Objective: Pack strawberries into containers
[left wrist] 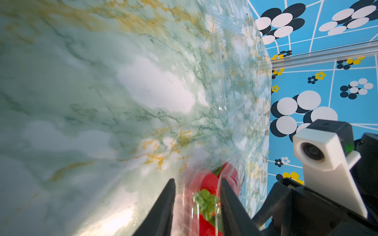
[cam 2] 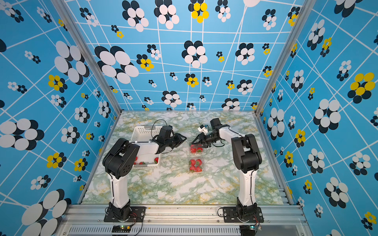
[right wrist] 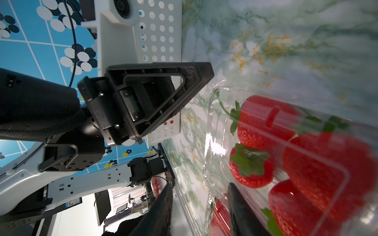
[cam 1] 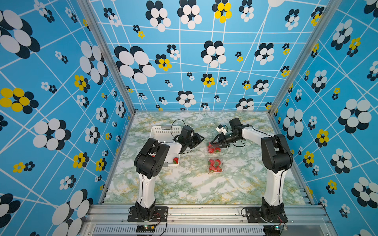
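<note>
Two clear containers hold red strawberries in mid-table: the far container [cam 1: 214, 149] lies under the right gripper, the near container [cam 1: 215, 165] is uncovered. My right gripper is above the far container, its fingers [right wrist: 167, 196] apart with nothing held between them. Large in the right wrist view are several strawberries [right wrist: 252, 165] behind clear plastic. My left gripper hovers left of the far container, fingers [left wrist: 169, 196] also apart and empty; strawberries and plastic show beyond them. A white basket [cam 1: 153, 133] with a few strawberries [cam 1: 175, 160] stands partly hidden beneath the left arm.
Empty clear plastic [left wrist: 232, 66] lies at the back of the table, hard to make out. The two grippers face each other with only a small space between. Marble tabletop [cam 1: 244, 181] is free at the front and right.
</note>
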